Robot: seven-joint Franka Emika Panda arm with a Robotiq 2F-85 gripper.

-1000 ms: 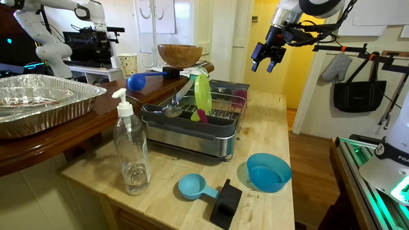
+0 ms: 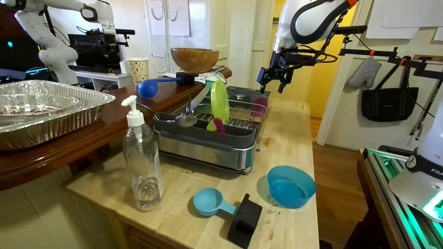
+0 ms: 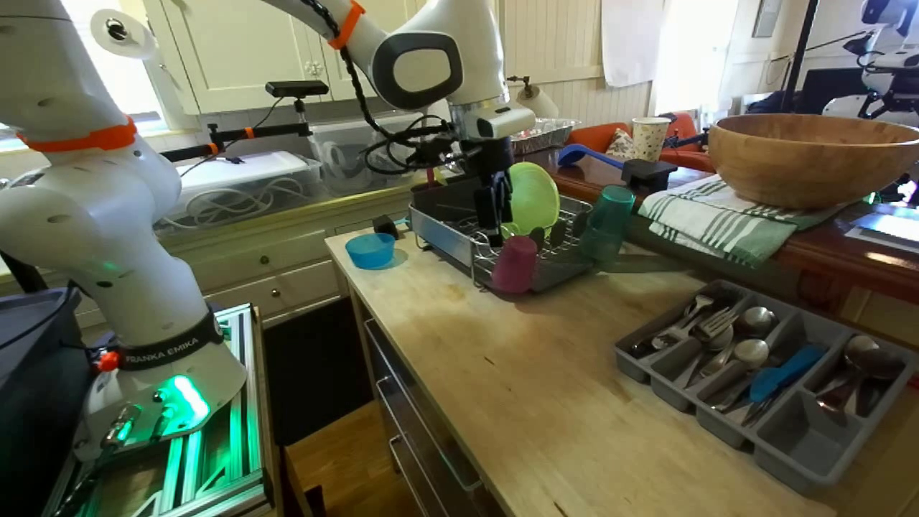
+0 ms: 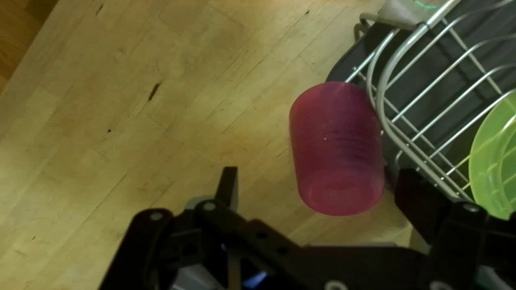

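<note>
My gripper [image 2: 272,86] hangs in the air above the far end of the dish rack [image 2: 199,145], its fingers apart and empty. A magenta cup [image 4: 338,150] lies below the fingers in the wrist view, tipped against the rack's wire edge. Exterior view 2 has the same magenta cup [image 3: 515,263] at the rack's near end, just under the gripper [image 3: 492,231]. A light green plate [image 2: 220,101] stands upright in the rack, and a teal cup [image 3: 609,220] sits at the rack's corner.
A blue bowl [image 2: 291,186], a blue scoop [image 2: 209,202] and a pump bottle [image 2: 143,170] stand on the counter before the rack. A grey cutlery tray [image 3: 767,370] holds utensils. The wooden counter [image 3: 534,379] between tray and rack is bare.
The arm has swung left in exterior view 1 and come lower, bringing the open gripper over toward the magenta cup. Objects on the counter have stayed put.
</note>
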